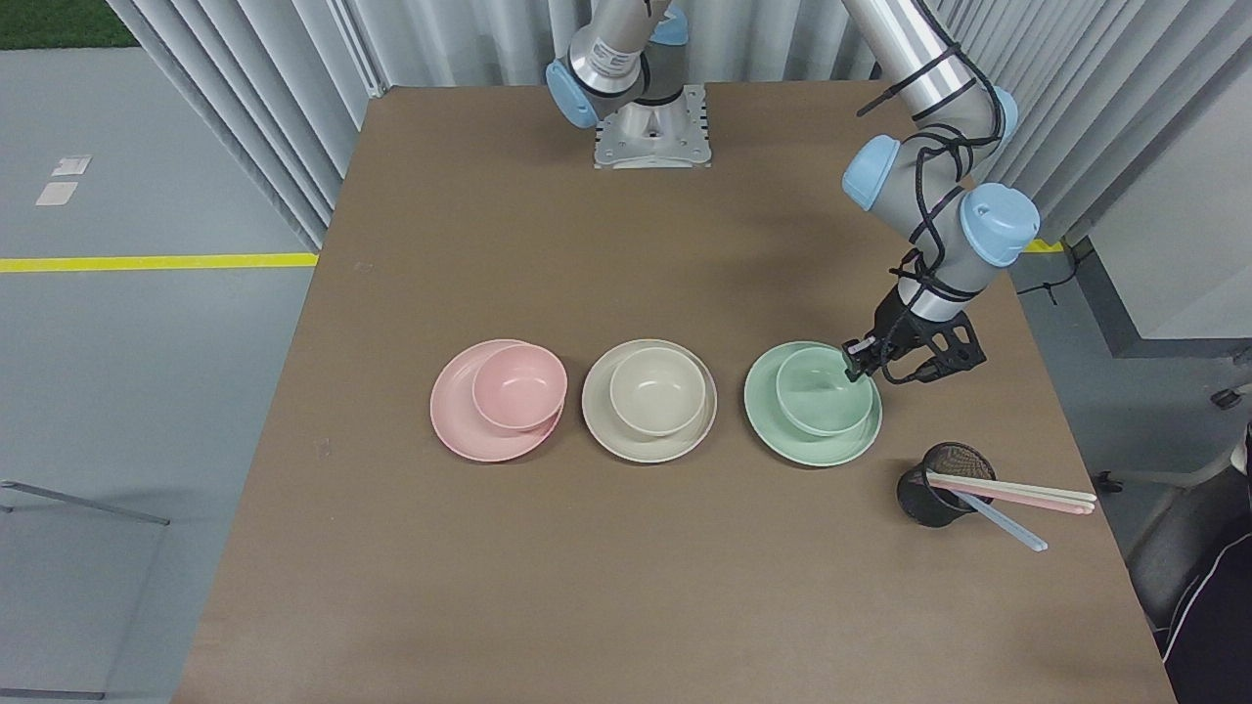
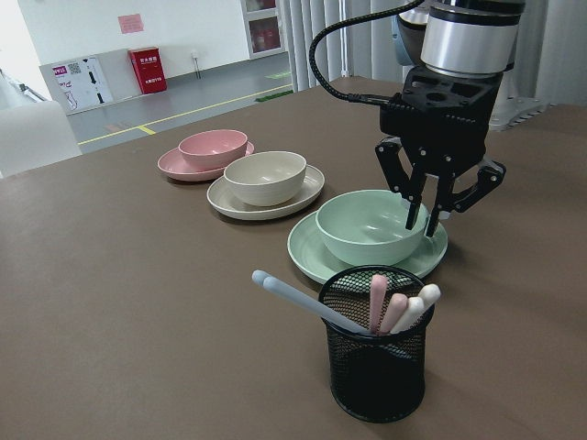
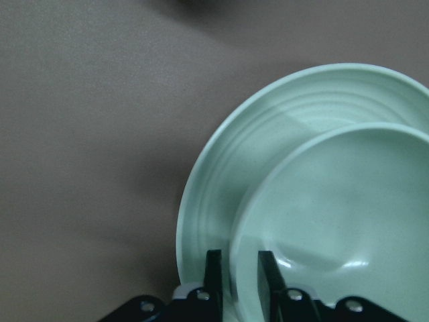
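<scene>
My gripper [image 2: 422, 225] is open at the right rim of the mint-green bowl [image 1: 822, 403], which sits on a mint-green plate [image 1: 763, 411]. In the wrist view my two fingertips [image 3: 213, 260] straddle the bowl's rim, one outside over the plate [image 3: 315, 94], the other inside the bowl; the rim is not clamped. To the left stand a cream bowl [image 1: 656, 392] on a cream plate [image 1: 604, 428] and a pink bowl [image 1: 517, 387] on a pink plate [image 1: 455, 428].
A black mesh cup [image 2: 376, 385] with pink, white and blue utensils stands near the green plate at the table's right side. The robot base [image 1: 651, 141] is at the back. The table's left and front parts [image 1: 528, 587] are clear.
</scene>
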